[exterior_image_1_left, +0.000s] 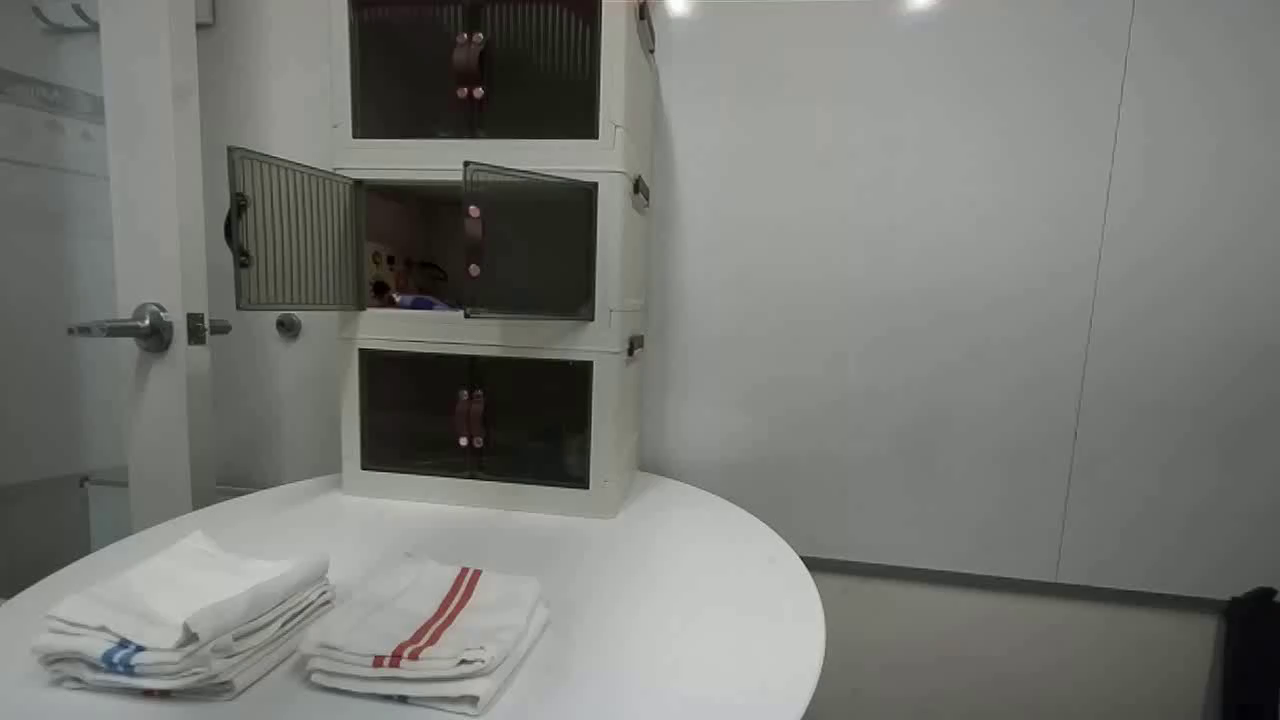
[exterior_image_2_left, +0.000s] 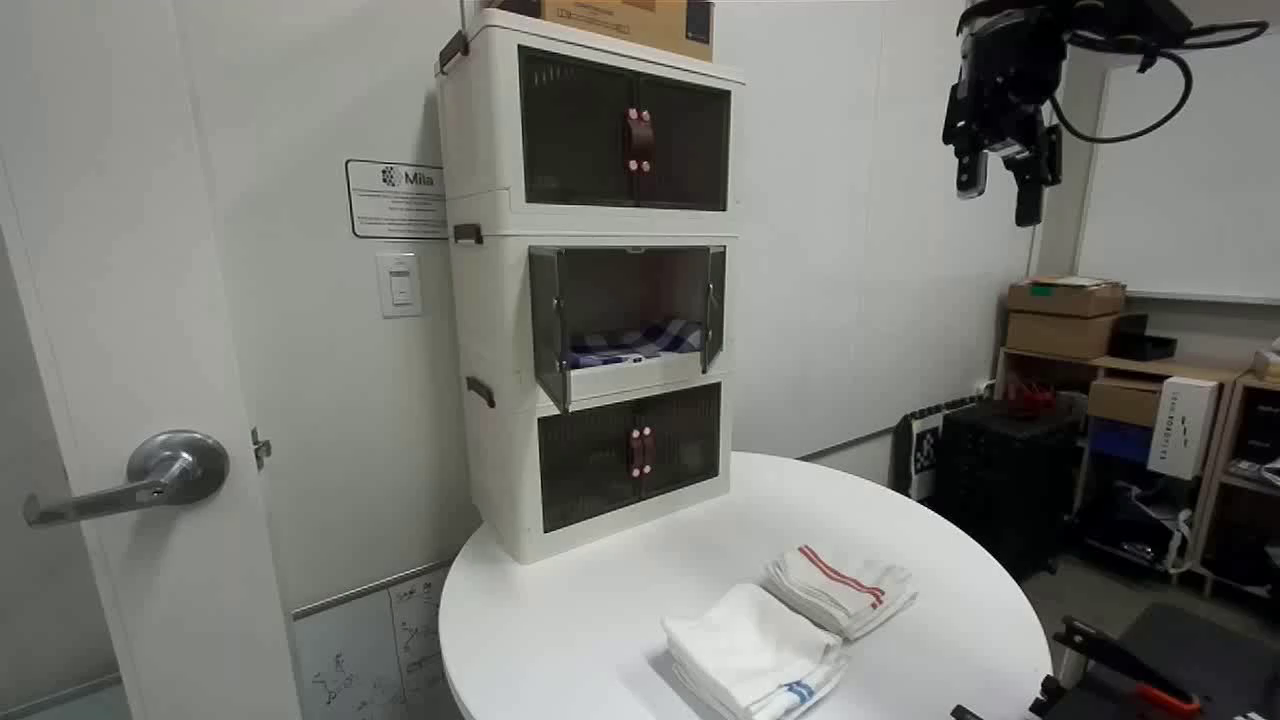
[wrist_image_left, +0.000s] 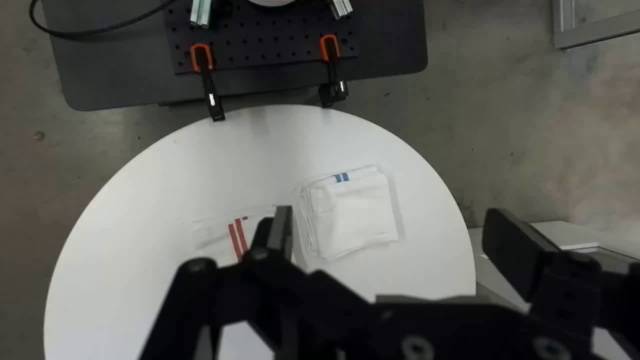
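Two stacks of folded white towels lie side by side on the round white table (exterior_image_1_left: 708, 600). One is the blue-striped stack (exterior_image_2_left: 750, 648); the other is the red-striped stack (exterior_image_2_left: 840, 588). Behind them rises a white three-tier cabinet (exterior_image_2_left: 498, 300). Both doors of its middle compartment stand open, the left door (exterior_image_1_left: 294, 234) swung wide and the right door (exterior_image_1_left: 530, 246) partly out. Blue and white cloth (exterior_image_2_left: 636, 344) lies inside. My gripper (exterior_image_2_left: 1003, 202) hangs high above the table's right side, open and empty. In the wrist view its spread fingers (wrist_image_left: 279, 231) cover part of the red-striped stack.
Top and bottom cabinet compartments are closed. A cardboard box (exterior_image_2_left: 630, 22) sits on the cabinet. The door handle (exterior_image_2_left: 132, 480) juts out at the left. Two orange-tipped clamps grip the black base (wrist_image_left: 384, 48) by the table edge. Much of the tabletop is bare.
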